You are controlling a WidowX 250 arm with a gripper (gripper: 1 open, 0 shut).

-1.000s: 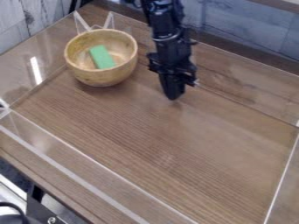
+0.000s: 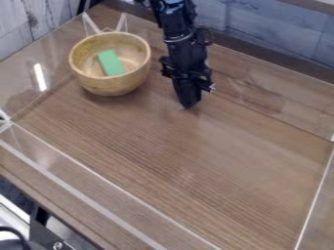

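Note:
My gripper (image 2: 186, 84) hangs low over the wooden table (image 2: 196, 176), at the upper middle, just right of a wooden bowl (image 2: 131, 82). A green block (image 2: 109, 62) lies inside the bowl. The gripper is dark and small in this view; I cannot tell how far its fingers are apart or whether anything is between them.
The table is bare across the front and right. Its left edge shows at the upper left and lower left, with dark objects beyond at the bottom-left corner.
My gripper has shifted slightly within the area right of the bowl. The bowl and green block have shifted slightly to the left.

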